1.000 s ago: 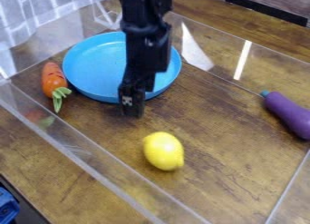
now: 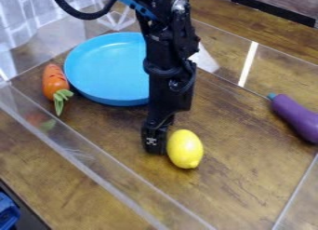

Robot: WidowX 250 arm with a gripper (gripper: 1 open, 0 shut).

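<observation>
My black gripper (image 2: 166, 139) is low over the wooden table (image 2: 112, 159), its fingers beside a yellow lemon (image 2: 185, 151), which sits just right of them. Whether the fingers are around part of the lemon, and how wide they stand, is hard to tell in the camera view. A blue bowl (image 2: 93, 71) is behind the arm, partly hidden by it.
An orange carrot (image 2: 55, 83) lies left of the bowl. A purple eggplant (image 2: 295, 118) lies at the right edge. A blue object (image 2: 6, 213) is at the lower left corner. The front of the table is clear.
The arm has come down and forward from over the bowl to beside the lemon. The lemon appears shifted slightly to the right.
</observation>
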